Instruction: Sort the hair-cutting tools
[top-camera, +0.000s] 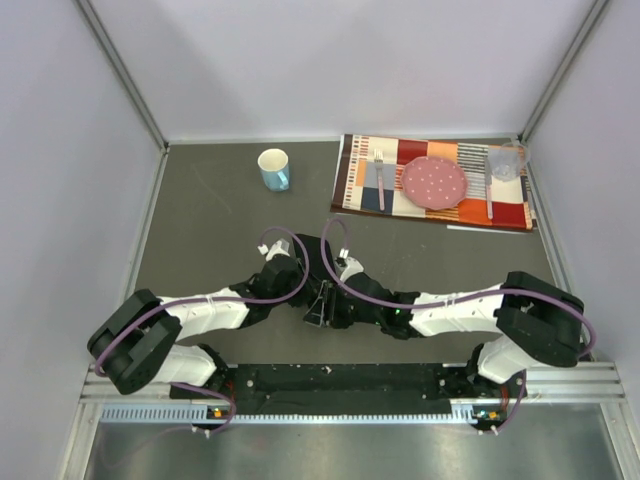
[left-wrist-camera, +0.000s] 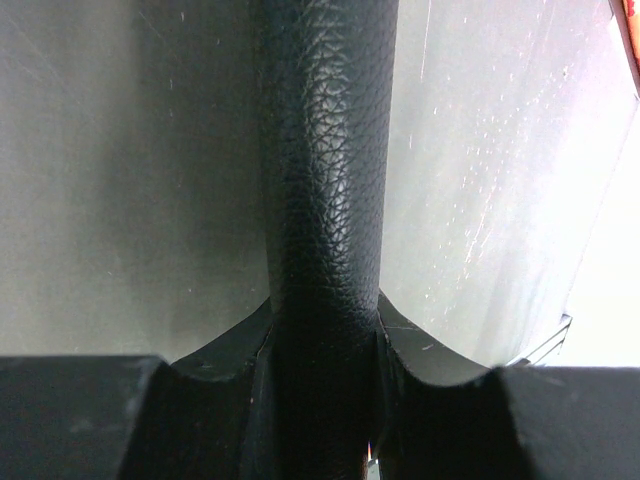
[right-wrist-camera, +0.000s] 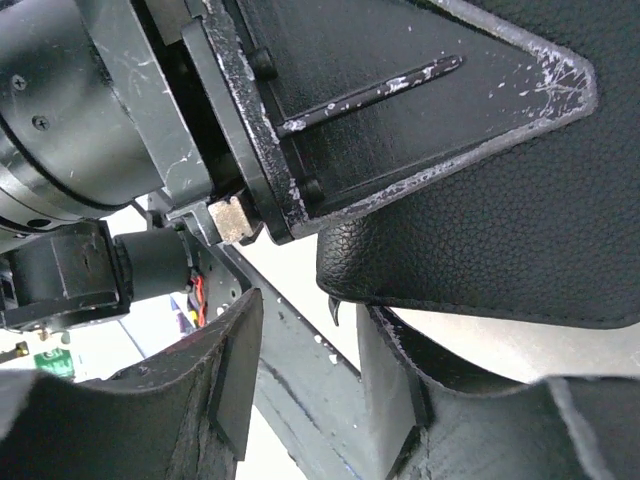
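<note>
A black leather-textured case (top-camera: 315, 255) is held off the table near the middle, between my two arms. In the left wrist view my left gripper is shut on the case (left-wrist-camera: 325, 150), which rises from between its fingers edge-on. The right wrist view shows a left gripper finger (right-wrist-camera: 420, 100) lying flat against the case (right-wrist-camera: 480, 240). Below the case's lower corner, my right gripper is part open. A small dark tab (right-wrist-camera: 334, 308) hangs from that corner, close to the right gripper's fingertips. No hair cutting tools show; the case's inside is hidden.
A blue mug (top-camera: 275, 170) stands at the back left. At the back right, a patterned placemat (top-camera: 400, 150) bears a pink plate (top-camera: 434, 183), a fork (top-camera: 379, 180), a knife (top-camera: 489, 190) and a clear glass (top-camera: 507, 162). Bare table lies between them and my arms.
</note>
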